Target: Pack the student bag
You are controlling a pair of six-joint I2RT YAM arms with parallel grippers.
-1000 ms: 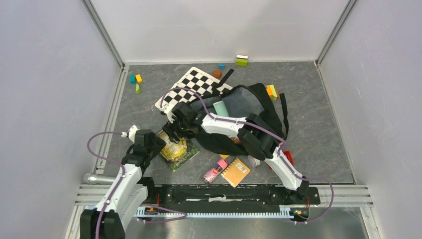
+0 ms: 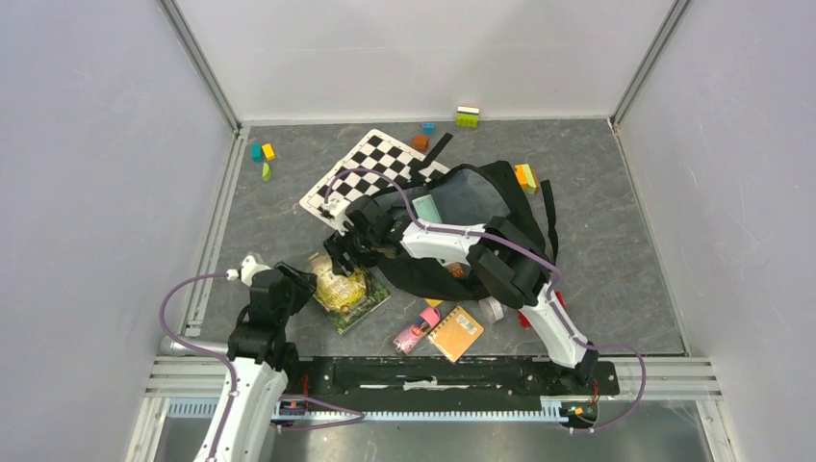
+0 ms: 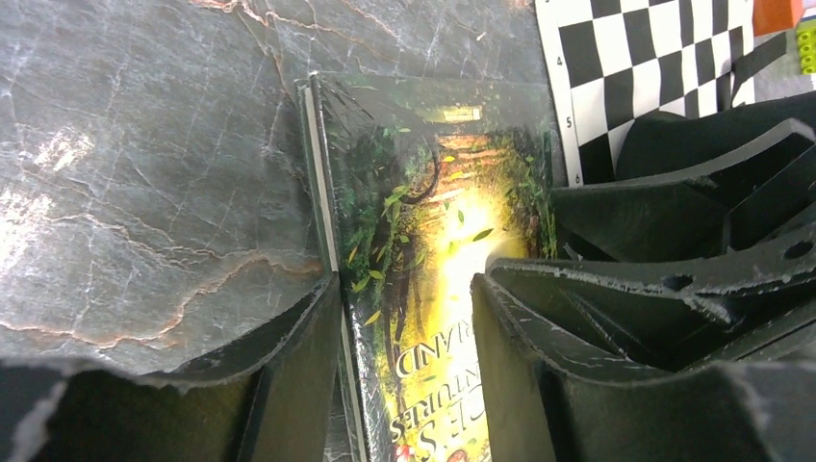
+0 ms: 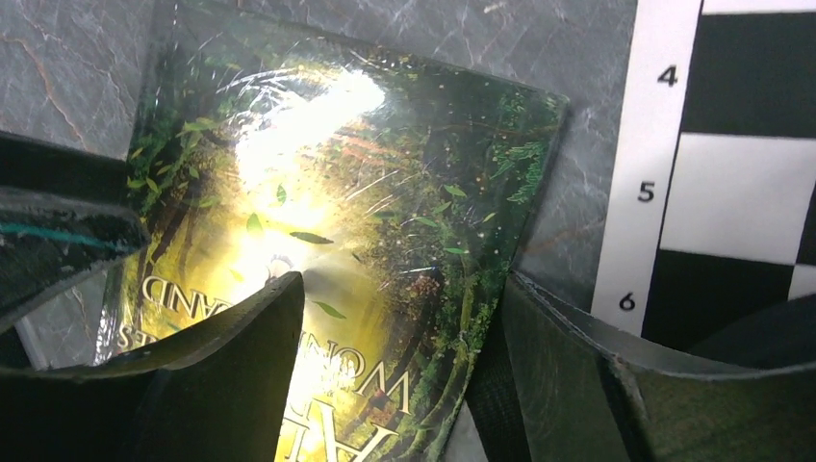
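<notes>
A glossy book (image 2: 348, 298) with a yellow-green cover lies on the floor left of the black bag (image 2: 491, 192). My left gripper stands part open at the book's left side, one finger by its spine, the other over the cover. My right gripper is part open over the same book (image 4: 385, 173), with one finger at its edge beside the chessboard and the other over the cover. I cannot tell whether either gripper grips it. A pale green item and other contents show in the bag, partly hidden by the right arm.
A chessboard (image 2: 361, 154) lies behind. An orange notebook (image 2: 455, 333) and a pink pouch (image 2: 416, 330) lie at the front, small coloured blocks (image 2: 467, 115) along the back and sides. The far right floor is clear.
My left gripper has shifted slightly toward the front, its arm further right. My right gripper has moved slightly right and toward the front. The book is little changed.
</notes>
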